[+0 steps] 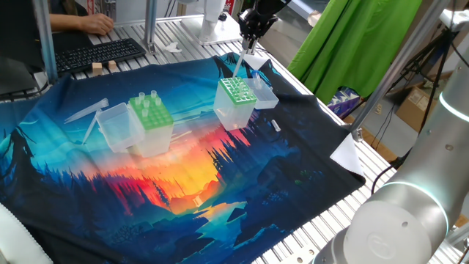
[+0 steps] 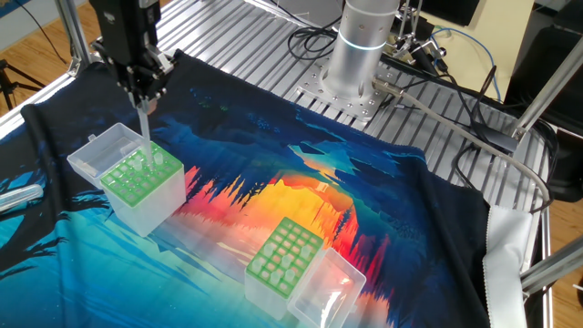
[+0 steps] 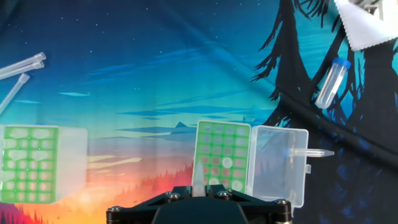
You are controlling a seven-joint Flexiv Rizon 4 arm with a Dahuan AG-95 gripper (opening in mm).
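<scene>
My gripper (image 2: 138, 97) is shut on a long translucent pipette tip (image 2: 144, 126), which points down over a green-topped tip box (image 2: 146, 193). In exterior view 2 its lower end overlaps the green grid; whether it enters a hole I cannot tell. Exterior view 1 shows the gripper (image 1: 248, 45) above and behind this box (image 1: 236, 111), with the tip (image 1: 239, 63) slanting slightly. In the wrist view the tip (image 3: 198, 182) shows end-on between the fingers at the box's near left edge. A few tips stand in this box's grid (image 3: 222, 149).
A second green-topped box (image 1: 151, 126) holds several tips, its clear lid (image 1: 117, 130) open beside it. Loose tips (image 1: 86, 111) lie on the cloth. A blue-capped tube (image 3: 333, 83) and a tip (image 3: 314, 152) lie beyond or beside the nearer box's lid (image 3: 280, 177). Cloth between the boxes is clear.
</scene>
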